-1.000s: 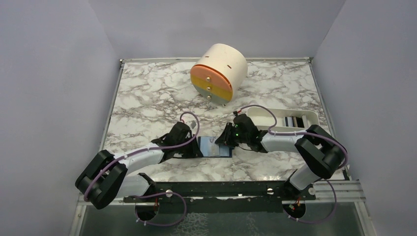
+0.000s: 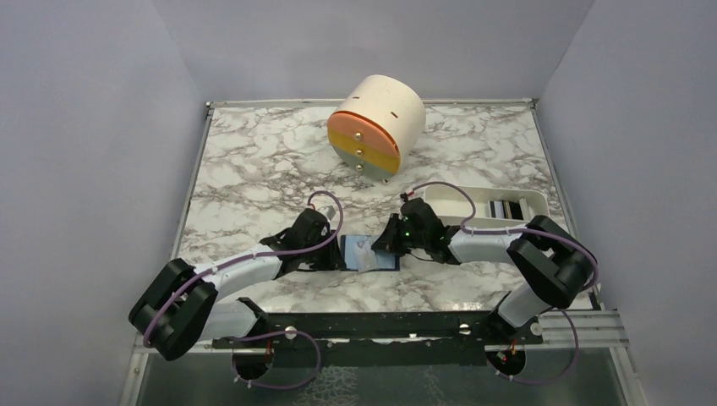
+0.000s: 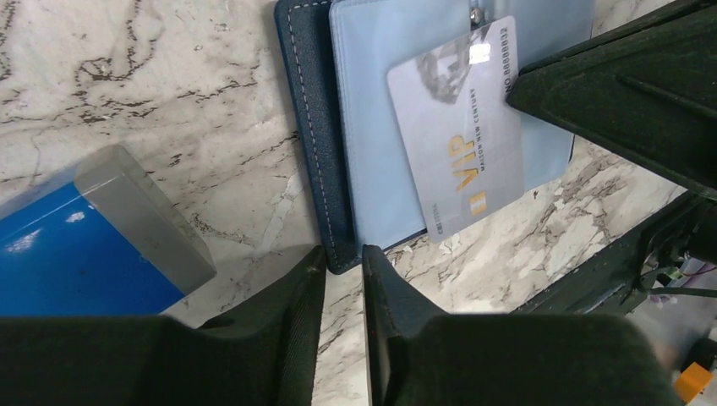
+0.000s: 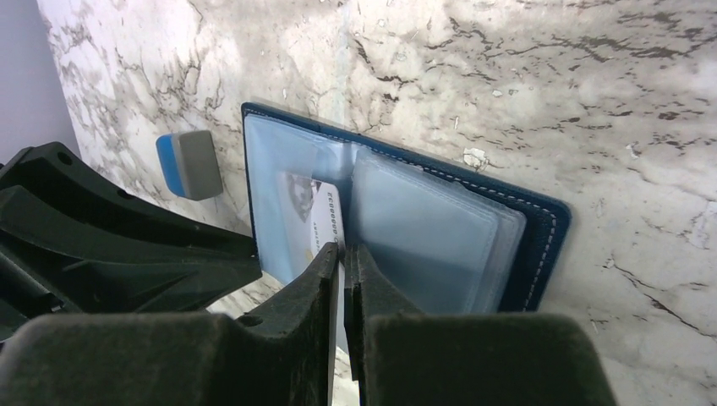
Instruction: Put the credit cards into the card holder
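Note:
An open blue card holder (image 2: 352, 249) lies on the marble table between both grippers, with a silver VIP card (image 3: 457, 127) on its pale pocket. My left gripper is at the holder's lower corner, its fingertips slightly parted; whether anything is between them is unclear. My right gripper is over the card, its fingertips close together at the card's edge; I cannot tell whether they grip it.
A white tray (image 2: 452, 199) holding several cards sits at the right. A cream drum-shaped cabinet (image 2: 380, 110) stands at the back. A blue-and-grey block (image 3: 93, 245) lies beside the holder. The left of the table is clear.
The card shows lower on the holder; my right gripper shifted very slightly.

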